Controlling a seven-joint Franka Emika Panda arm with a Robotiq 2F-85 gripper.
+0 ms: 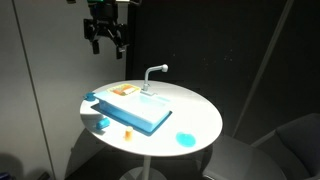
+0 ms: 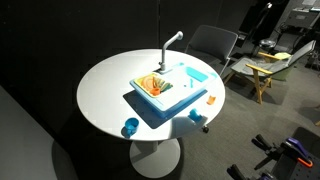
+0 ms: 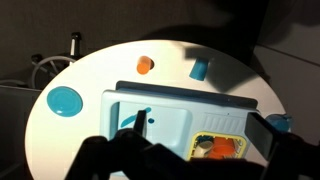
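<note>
Above the left side of the table my gripper (image 1: 108,50) hangs open, with its two fingers spread and nothing between them. Below it lies a toy sink (image 3: 178,115), light blue and white, with a grey tap (image 1: 155,70). One end of the sink carries a yellow rack (image 3: 240,147) with orange pieces in it. A blue cup (image 3: 199,69) lies on the tabletop beside the sink, and a small orange object (image 3: 144,65) is not far from it. Another blue cup (image 2: 130,126) stands near the table edge. The turquoise plate (image 3: 65,101) rests flat beyond the sink's other end.
The round white table (image 1: 200,112) has bare room on the side behind the tap. A dark grey chair (image 2: 213,42) and a wooden-armed chair (image 2: 275,70) stand off the table. Around it the floor and walls are dark.
</note>
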